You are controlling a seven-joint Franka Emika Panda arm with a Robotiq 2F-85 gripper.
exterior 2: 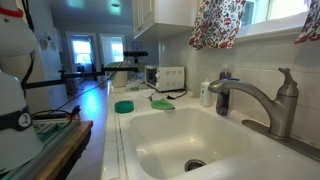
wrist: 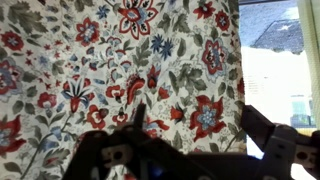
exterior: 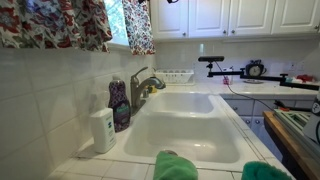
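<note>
In the wrist view my gripper is open, its dark fingers well apart along the bottom. Behind them hangs a floral curtain [wrist: 135,50] with a bright window [wrist: 270,75] at its right; no object shows between the fingers. A white double sink [exterior: 185,138] with a metal faucet [exterior: 137,92] fills the counter. Beside the faucet stand a white bottle [exterior: 102,130] and a dark purple bottle [exterior: 118,104]. On the sink's near rim lies a green cloth [exterior: 175,167], with a teal item [exterior: 263,171] to its right.
White arm parts [exterior 2: 22,130] stand beside a wooden board [exterior 2: 55,150] at the left of exterior view 2. At the sink's far end is a white dish rack [exterior: 176,76]. A clock [exterior: 254,69] stands farther right. Both basins look empty.
</note>
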